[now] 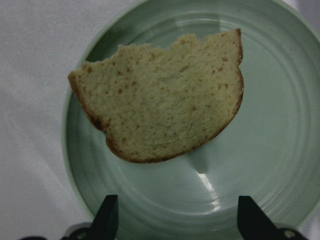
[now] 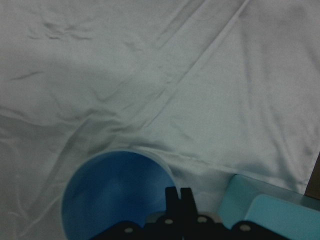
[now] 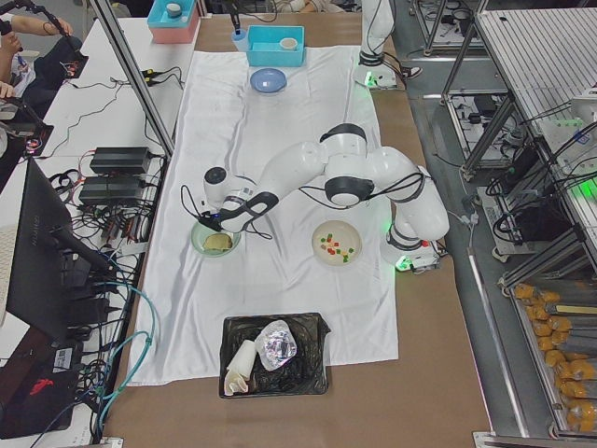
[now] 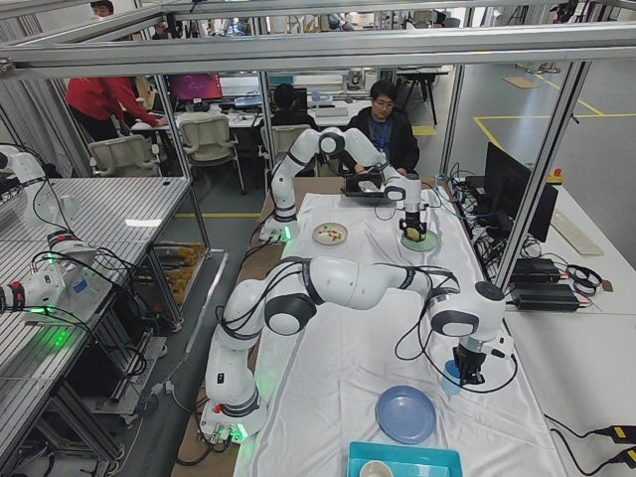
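A slice of bread (image 1: 160, 100) lies on a green plate (image 1: 270, 140). My left gripper is open above the plate's edge, beside the slice, nothing between its fingers. My right gripper is shut at the rim of a blue cup (image 2: 110, 190), with the cup's wall apparently between the fingers; the camera right view also shows this cup (image 4: 452, 383) at that gripper (image 4: 469, 368).
A blue plate (image 4: 405, 415) and a teal bin (image 4: 402, 457) stand near the right arm. A plate with small coloured pieces (image 3: 336, 242) and a black tray (image 3: 298, 369) are near the left arm. The cloth's middle is clear.
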